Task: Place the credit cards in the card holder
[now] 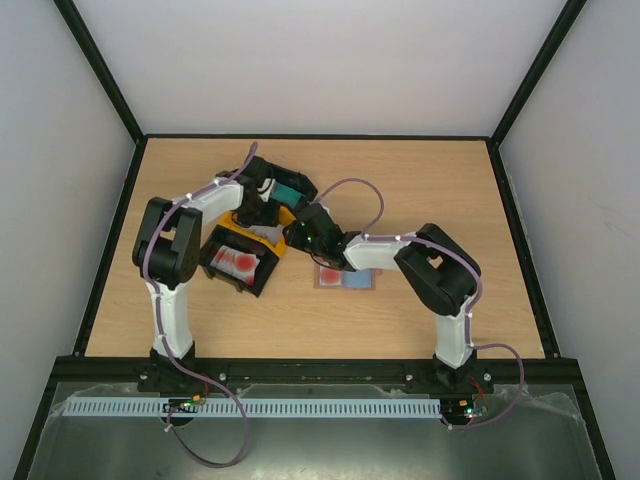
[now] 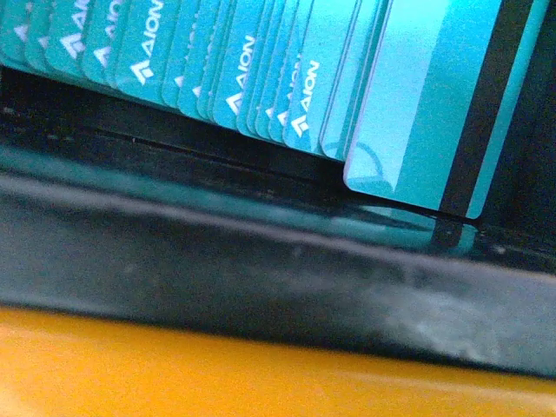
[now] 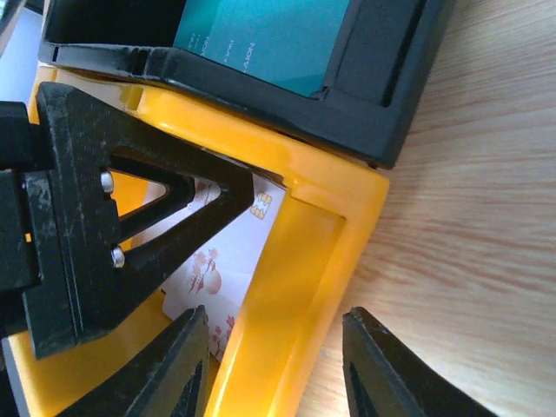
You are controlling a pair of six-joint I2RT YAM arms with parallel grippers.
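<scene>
My left gripper is over the back of the card boxes; its wrist view looks closely at teal AION cards in a black box, and its fingers are out of that view. My right gripper is open over the end of a yellow box, which holds white printed cards. The teal cards also show in a black box behind it. A black bracket, apparently of the left gripper, reaches across the yellow box in the right wrist view.
A front black box holds red-and-white cards. A flat red and blue card holder lies right of the boxes, partly under my right arm. The table's right side is clear.
</scene>
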